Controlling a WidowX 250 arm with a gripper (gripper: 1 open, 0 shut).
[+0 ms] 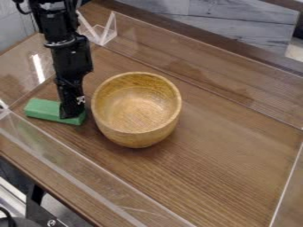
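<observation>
A green block [48, 111] lies flat on the wooden table at the left, just beside a large tan bowl [140, 102]. My black gripper [71, 108] reaches down from the upper left, its tips at the right end of the block, near the bowl's left rim. Whether its fingers are shut or apart, and whether anything is between them, is too small and dark to make out.
The wooden table [225, 151] is clear to the right and in front of the bowl. A white wire or plastic piece [101, 28] is at the back left. Grey marble-like surface shows beyond the table's back edge.
</observation>
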